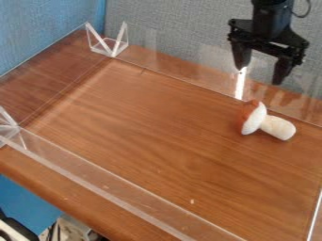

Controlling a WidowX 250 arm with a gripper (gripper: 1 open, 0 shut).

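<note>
The black gripper (263,58) hangs at the top right, open, with nothing between its fingers. Below it on the wooden table a toy mushroom (265,123) lies on its side, red-orange cap to the left and pale stem pointing right. The gripper is clear above the mushroom, not touching it.
The wooden table (138,141) is bare apart from the mushroom. Clear low walls (113,185) edge it, with white corner brackets (108,45) at the back left and at the left. A grey textured panel stands behind.
</note>
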